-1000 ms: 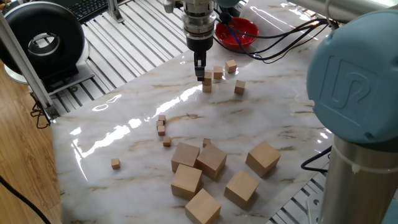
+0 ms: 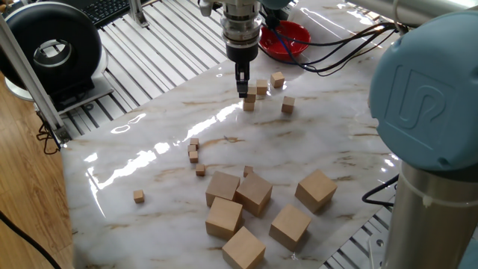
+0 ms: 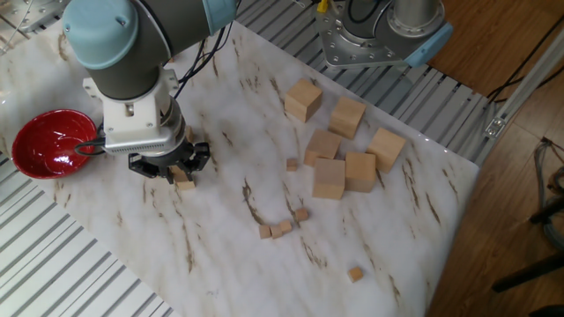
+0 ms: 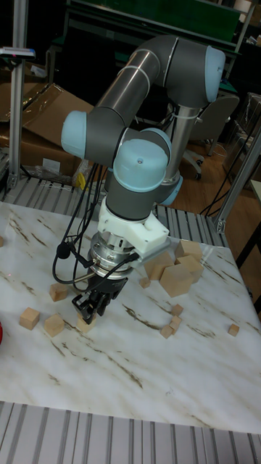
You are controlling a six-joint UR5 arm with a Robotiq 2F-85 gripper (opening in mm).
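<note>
My gripper (image 2: 243, 91) points down, low over the far part of the marble table, beside two small wooden cubes that appear stacked. The upper cube (image 2: 252, 91) stands right against the fingertips, above the lower cube (image 2: 249, 105). In exterior view 2 the dark fingers (image 3: 201, 158) reach down on either side of wood. Whether they touch or grip it cannot be made out. Close by are three more small cubes: one just behind (image 2: 261, 88), one farther back (image 2: 278, 79) and one to the right (image 2: 287, 104). The arm partly hides this group in exterior view 2.
A red bowl (image 3: 55, 145) stands at the table's edge near the gripper. Several large wooden blocks (image 3: 330, 178) cluster toward the robot's base. Small cubes (image 3: 276, 231) lie in a short row, with a lone cube (image 3: 356, 274) apart. Bare marble separates these groups.
Over the last second my gripper has shifted slightly to the right in exterior view 1, closer to the stacked cubes. The other cubes and blocks have stayed put.
</note>
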